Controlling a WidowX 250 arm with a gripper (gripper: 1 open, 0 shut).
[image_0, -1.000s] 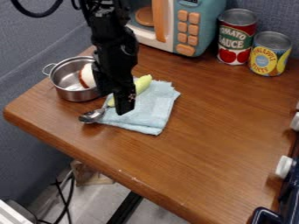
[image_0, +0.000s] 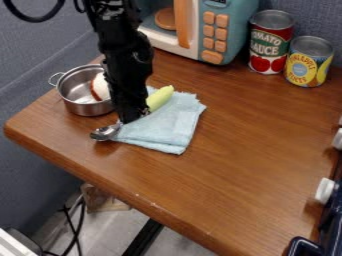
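My black gripper (image_0: 130, 112) is down over a metal spoon (image_0: 104, 133) at the left edge of a light blue cloth (image_0: 167, 133). Whether its fingers are closed on the spoon's handle cannot be made out. A yellow banana-like object (image_0: 159, 98) lies on the cloth just right of the gripper. Behind the gripper to the left, a steel pot (image_0: 75, 100) with something white and reddish inside stands on the table, partly hidden by my arm.
A teal toy microwave (image_0: 222, 30), a tomato can (image_0: 269, 48) and a yellow can (image_0: 307, 68) stand at the back. A dark appliance (image_0: 314, 235) lines the right edge. The middle and front of the wooden table (image_0: 227, 190) are clear.
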